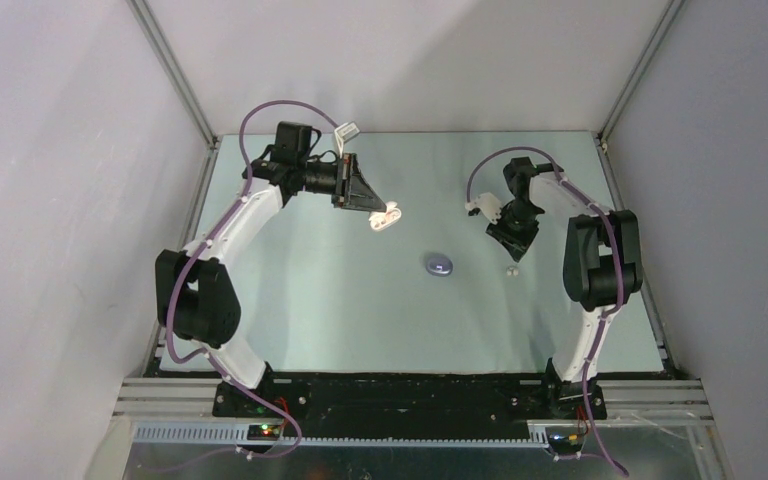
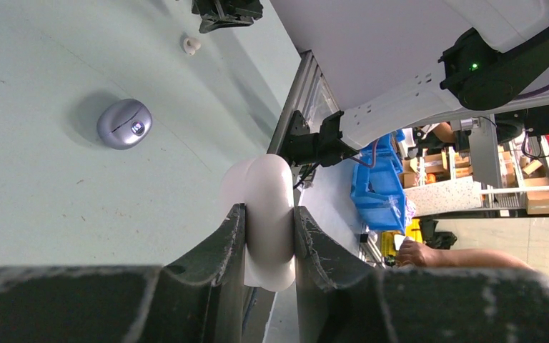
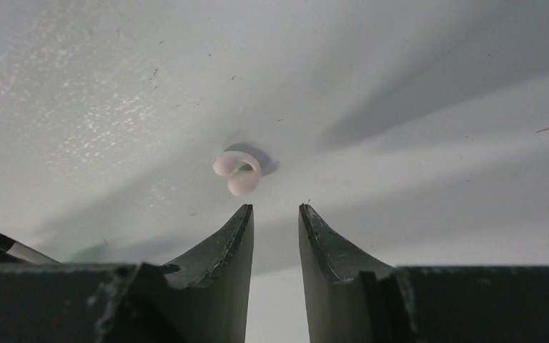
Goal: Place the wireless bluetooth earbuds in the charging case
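Note:
In the top view my left gripper point(image 1: 372, 205) is shut on the white charging case point(image 1: 384, 218), held above the table; the left wrist view shows the white case point(image 2: 268, 221) between its fingers. My right gripper points down, part open and empty, just above a small white earbud piece point(image 3: 243, 175) lying on the table point(image 3: 429, 186). The same white piece point(image 1: 512, 270) sits below that gripper in the top view. It is one earbud, with two round ends joined by a curved band.
A purple oval object point(image 1: 438, 264) lies mid-table between the arms. The front of the table is clear. Walls bound the sides and back.

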